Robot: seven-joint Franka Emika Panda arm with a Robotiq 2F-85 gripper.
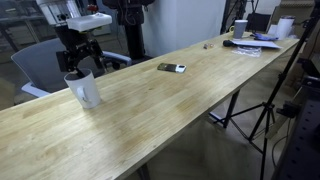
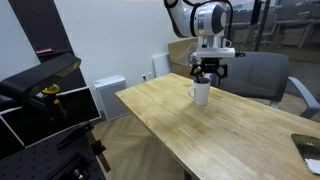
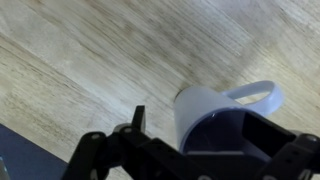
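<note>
A white mug (image 1: 88,95) with its handle towards the front stands upright on the wooden table, near its back edge. In exterior view 2 the same mug (image 2: 201,94) sits just below my gripper (image 2: 211,75). My gripper (image 1: 96,67) is open at the mug's rim. The wrist view shows the mug (image 3: 203,100) between the spread fingers, its near wall in the gap. One finger is outside the mug; the other overlaps its dark opening. How deep that finger sits inside cannot be told.
A dark phone-like object (image 1: 171,68) lies farther along the table. Cups, papers and a blue item (image 1: 262,37) fill the far end. Office chairs (image 1: 62,65) stand behind the table. Much of the tabletop (image 1: 140,110) is bare.
</note>
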